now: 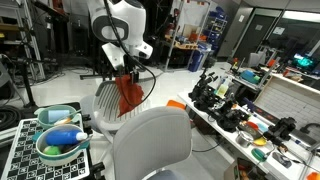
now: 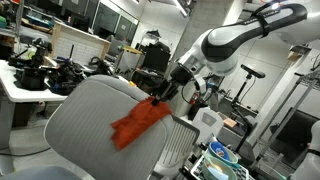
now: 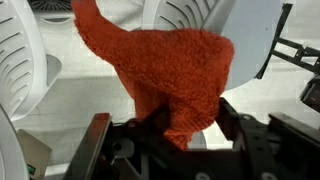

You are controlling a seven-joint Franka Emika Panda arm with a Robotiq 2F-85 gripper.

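Note:
A red cloth [image 2: 138,124] hangs by the back of the grey chair [image 2: 80,135] in exterior view 2. Its upper end meets my gripper [image 2: 157,98]. From exterior view 1, the cloth [image 1: 129,95] dangles right below my gripper [image 1: 128,76], above and behind the chair's backrest [image 1: 150,138]. Up close in the wrist view, the bunched cloth [image 3: 175,70] fills the space between the dark fingers and covers much of the view. The cloth hides the inner faces, so how tightly the fingers stand around it is unclear.
A bowl of colourful items [image 1: 62,140] sits on a black stand at the left in exterior view 1. A white table [image 1: 285,98] crowded with tools and boxes runs along the right. Another pale chair [image 1: 108,100] stands behind the cloth.

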